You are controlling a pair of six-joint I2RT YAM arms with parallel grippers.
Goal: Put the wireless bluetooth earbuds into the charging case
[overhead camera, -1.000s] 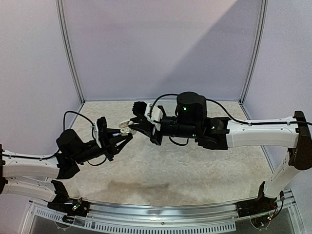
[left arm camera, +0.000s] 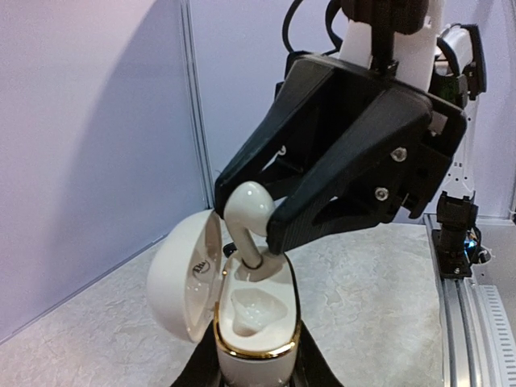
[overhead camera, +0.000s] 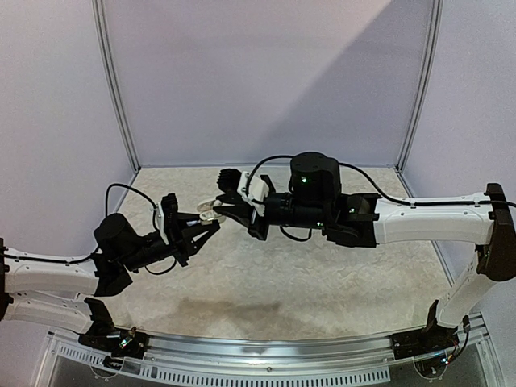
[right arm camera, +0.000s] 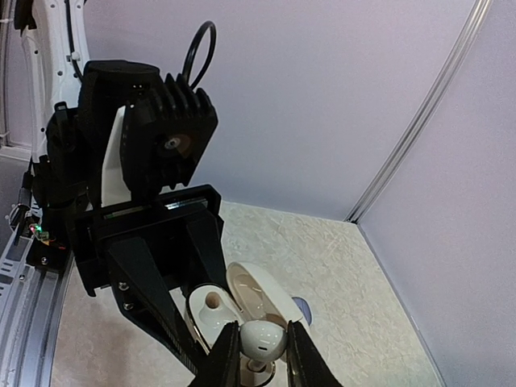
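Observation:
An open white charging case (left arm camera: 258, 355) with a gold band is held up by my left gripper (overhead camera: 211, 226), which is shut on it. Its lid (left arm camera: 169, 274) stands open to one side. My right gripper (overhead camera: 222, 208) is shut on a white earbud (left arm camera: 250, 205) above the case, with the stem down in one of the case's sockets. In the right wrist view the earbud's head (right arm camera: 263, 339) sits between the fingertips; the other socket looks empty.
Both arms meet in mid-air over the pale table (overhead camera: 266, 298), whose surface is mostly clear. Walls enclose the back and both sides. A small bluish object (right arm camera: 303, 307) shows behind the lid, not clearly identifiable.

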